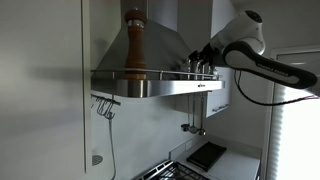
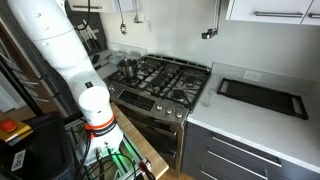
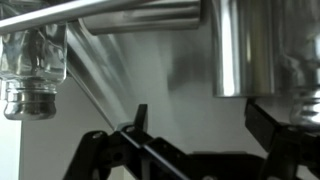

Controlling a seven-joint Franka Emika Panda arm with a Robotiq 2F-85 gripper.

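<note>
At the range hood's railed shelf, my gripper is among small metal and glass containers near the right end. The wrist view shows its two dark fingers spread apart, so the gripper stands open. A silver cylinder appears just beyond the right finger; whether it lies between the fingers is hard to tell. A glass shaker with a metal cap is at the left, and another glass container at the right edge. A second silver cylinder lies across the top.
A tall wooden mill stands on the shelf's near end. Utensils hang below the hood. Lower down are the stove, a black tray and bare counter. The shelf rail crosses the wrist view's top left.
</note>
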